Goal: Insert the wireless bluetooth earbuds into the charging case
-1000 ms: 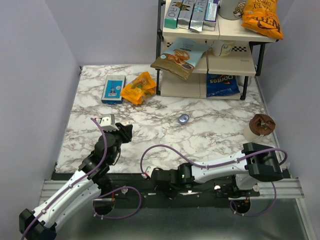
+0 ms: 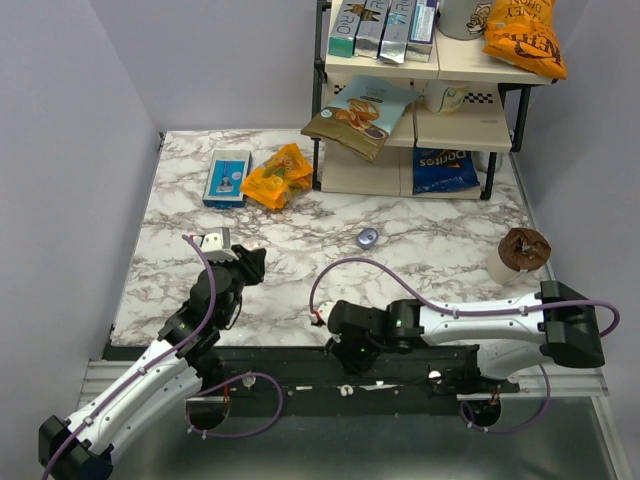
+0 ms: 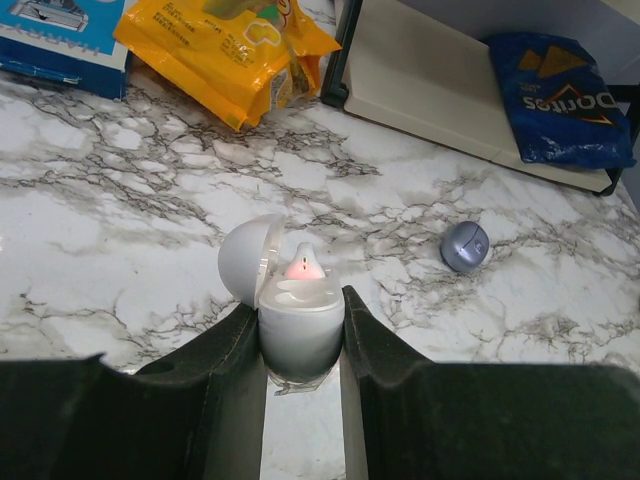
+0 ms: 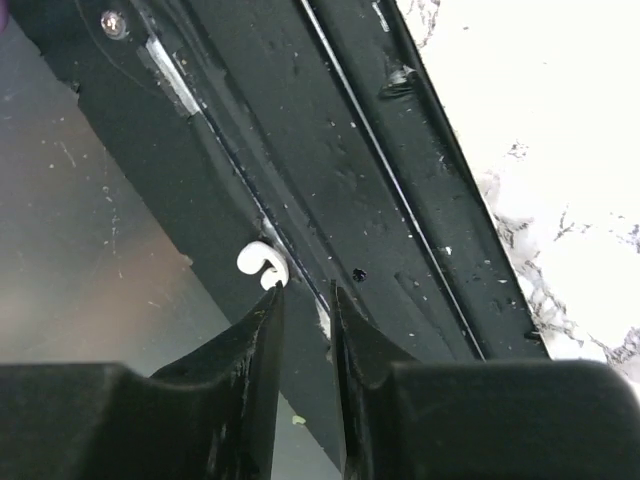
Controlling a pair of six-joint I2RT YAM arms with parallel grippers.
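Observation:
My left gripper [image 2: 252, 262] is above the left part of the marble table, shut on a white earbud case [image 3: 300, 325], lid raised, a pinkish-lit inside showing in the left wrist view. My right gripper hangs over the dark front edge of the table, part open, with nothing visible between its fingertips. A small white curved piece [image 4: 262, 260] lies on that dark strip in the right wrist view; whether it is an earbud I cannot tell.
A shelf rack [image 2: 360, 175] with snack bags stands at the back. A blue box [image 2: 226, 178], orange bag [image 2: 276, 178], small grey object [image 2: 367, 238] and brown-topped cup [image 2: 518, 255] sit on the table, whose middle is clear.
The right arm has moved rightward and a little toward the back along the front edge. The left arm and the case stay still.

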